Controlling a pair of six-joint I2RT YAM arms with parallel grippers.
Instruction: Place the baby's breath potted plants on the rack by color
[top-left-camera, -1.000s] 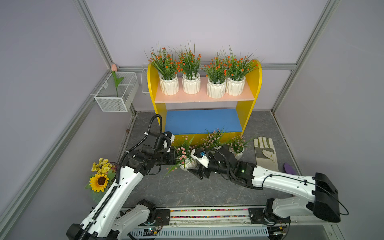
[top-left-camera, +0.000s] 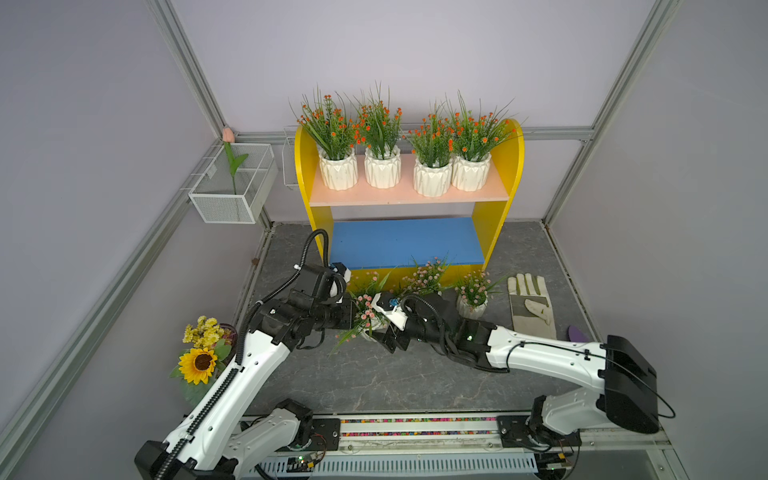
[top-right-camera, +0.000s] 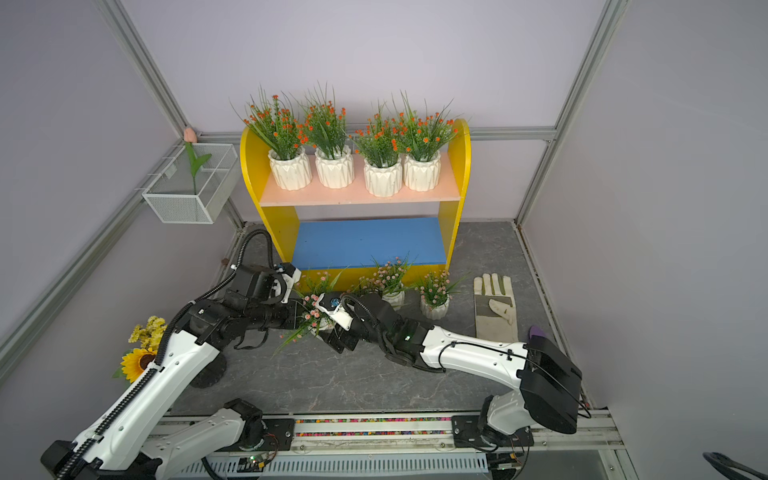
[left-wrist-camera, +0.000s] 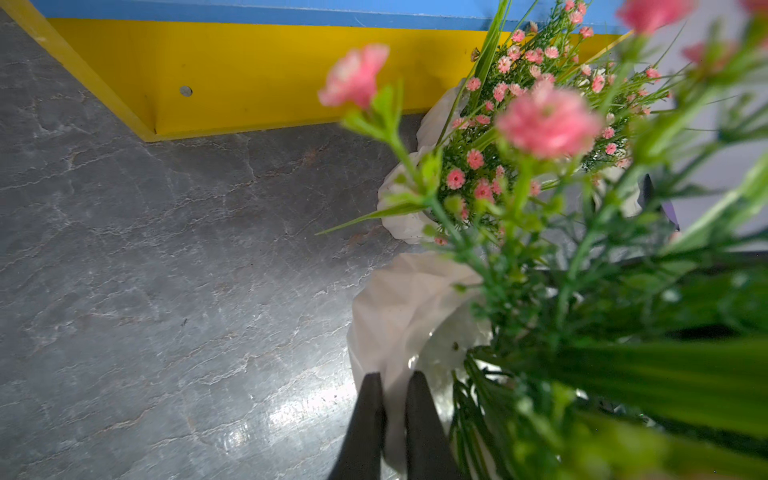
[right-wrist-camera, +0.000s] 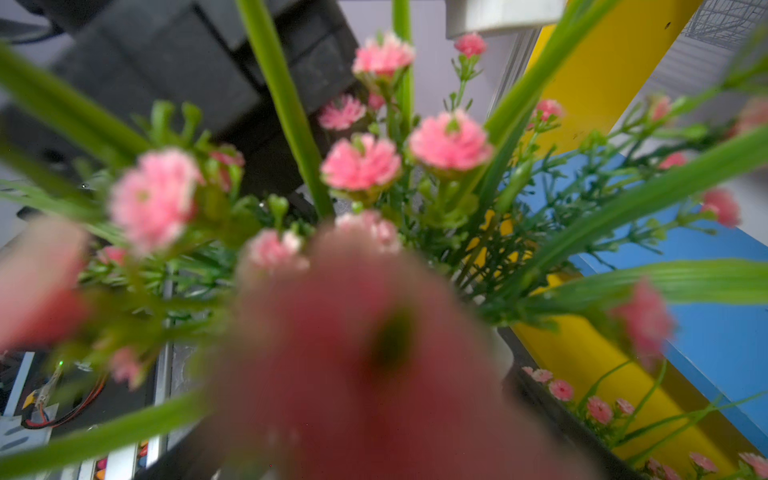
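Note:
A white pot (left-wrist-camera: 416, 300) of pink baby's breath stands on the floor before the rack (top-left-camera: 409, 200). Its rim shows between the fingertips of my left gripper, which is shut on it. From the right, my right gripper (top-left-camera: 389, 344) is open beside this same pot; pink flowers (right-wrist-camera: 360, 164) fill its wrist view and hide most of the fingers. Two more pink plants, one middle (top-right-camera: 390, 280) and one right (top-right-camera: 435, 292), stand near the rack's base. Several orange-flowered pots, such as the leftmost one (top-left-camera: 338, 172), line the pink upper shelf (top-left-camera: 408, 198).
The blue lower shelf (top-left-camera: 404, 240) is empty. A glove (top-left-camera: 531, 306) lies on the right, a sunflower bunch (top-left-camera: 197, 365) stands at the left, and a wire basket (top-left-camera: 232, 204) hangs on the left wall. Bare floor lies in front of the arms.
My right gripper has moved slightly left and closer to the pink plant, its arm shifting left too. The left arm has shifted only a little. The pots stay put.

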